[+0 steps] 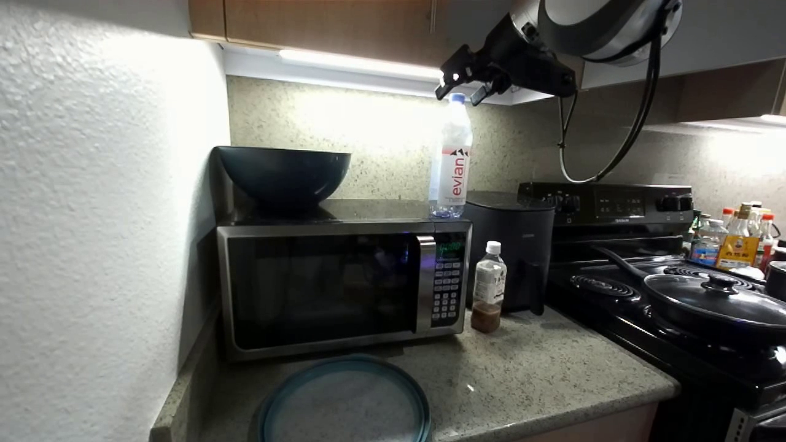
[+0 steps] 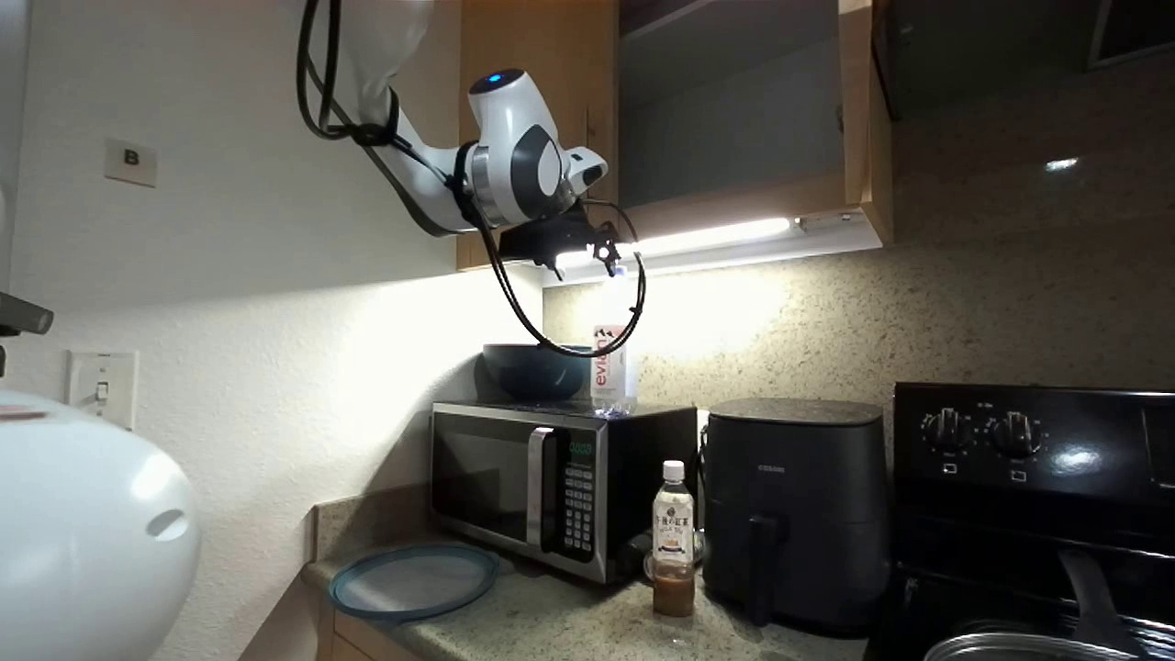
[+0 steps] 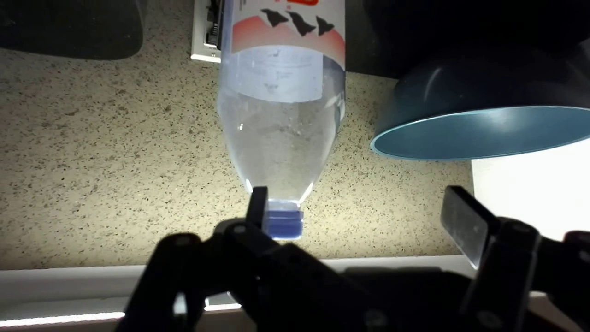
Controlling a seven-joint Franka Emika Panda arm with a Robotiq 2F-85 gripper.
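A clear Evian bottle with a blue cap stands on top of the microwave, near its right end, leaning slightly to the right in the first exterior view. My gripper is open at the height of the cap. Seen from the wrist, which looks upside down, the bottle's blue cap sits close beside the left finger, while the right finger is well apart from it. Whether the left finger touches the cap, I cannot tell. In the second exterior view the gripper hangs above the microwave, and cables partly cover the bottle.
A dark bowl rests on the microwave's left side. Cabinets with a lit strip are close above the gripper. On the counter are a round teal-rimmed lid, a small drink bottle and a black air fryer.
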